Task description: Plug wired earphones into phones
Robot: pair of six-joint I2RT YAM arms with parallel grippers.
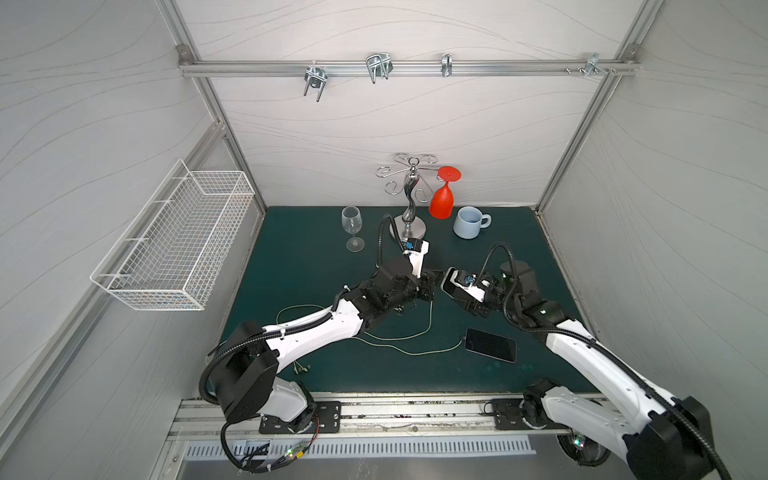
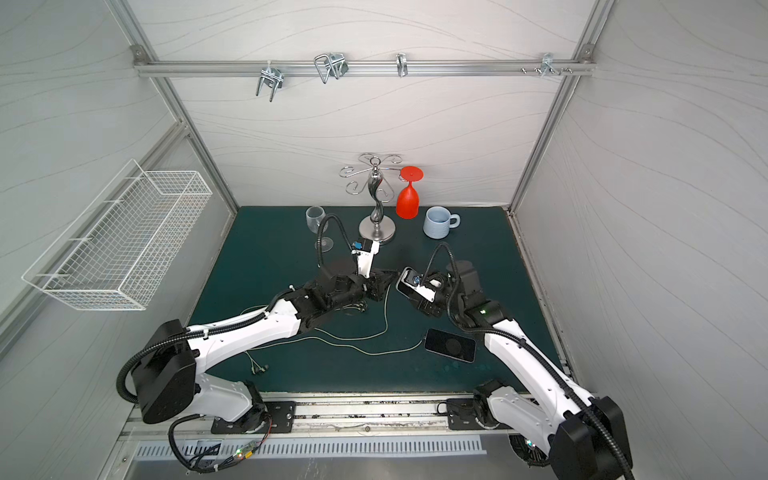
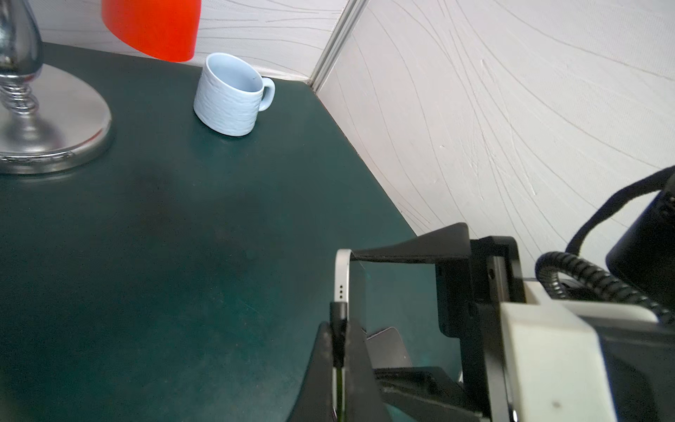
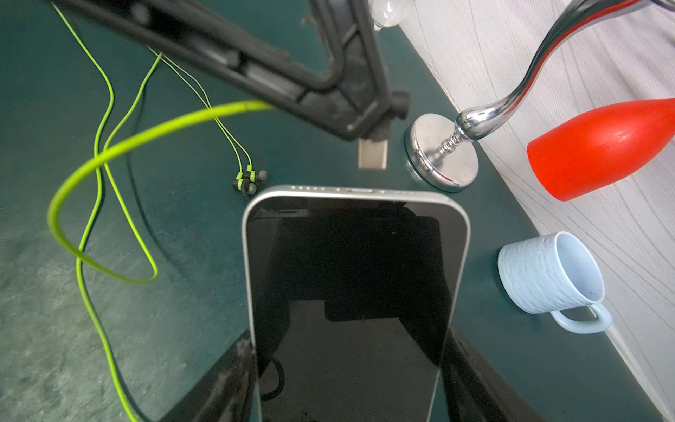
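Observation:
My right gripper (image 1: 468,289) is shut on an upright phone (image 4: 351,295), screen toward its camera, its port edge uppermost. My left gripper is shut on the green earphone cable's plug (image 4: 372,152), whose metal end points at that edge, a little apart in the right wrist view. In the left wrist view the plug and phone line up, so their gap cannot be judged there. The cable loops over the table to earbuds (image 4: 247,179). A second phone (image 1: 490,345) lies at the front right, with another thin cable beside it.
At the back stand a metal stand (image 1: 406,226), a hanging red goblet (image 1: 442,200), a blue mug (image 1: 466,224) and a clear glass (image 1: 352,224). A wire basket (image 1: 172,240) is on the left wall. Both grippers are close together over the table's middle.

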